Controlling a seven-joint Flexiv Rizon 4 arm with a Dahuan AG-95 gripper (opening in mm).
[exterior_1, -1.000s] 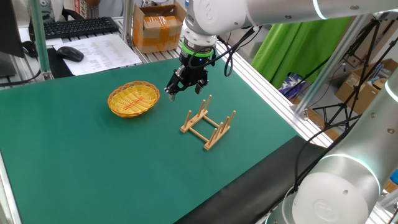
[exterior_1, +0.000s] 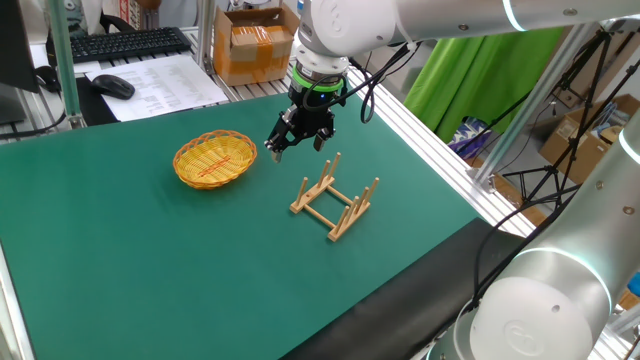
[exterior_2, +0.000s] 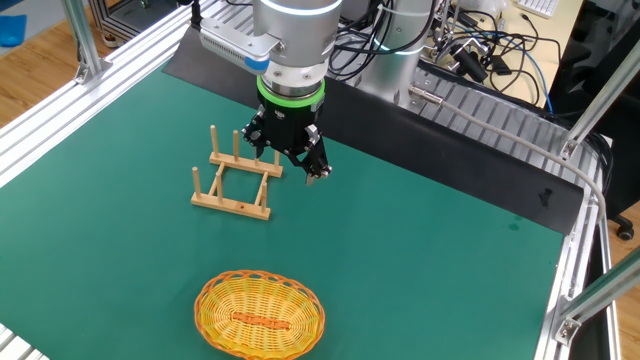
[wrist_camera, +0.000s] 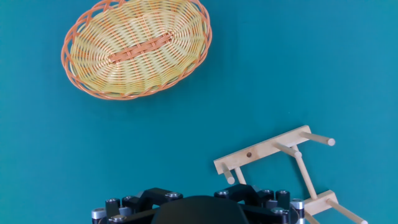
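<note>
My gripper (exterior_1: 298, 149) hangs above the green table with its fingers spread apart and nothing between them. In the wrist view, its two fingers show wide apart along the bottom edge. An empty woven basket (exterior_1: 215, 160), yellow with an orange rim, rests on the table; the wrist view has the basket (wrist_camera: 137, 50) at upper left. A light wooden rack (exterior_2: 230, 205) with upright pegs stands on the table, holding nothing. It lies close to the gripper, on the side nearer the robot's base, and the wrist view shows part of the rack (wrist_camera: 264, 149) at lower right.
Bare green tabletop (exterior_1: 150, 270) surrounds the basket and rack. A black strip (exterior_2: 450, 180) runs along the base side. Beyond the metal frame are a cardboard box (exterior_1: 250, 45), a keyboard (exterior_1: 130, 43) and a mouse (exterior_1: 113, 87) on paper.
</note>
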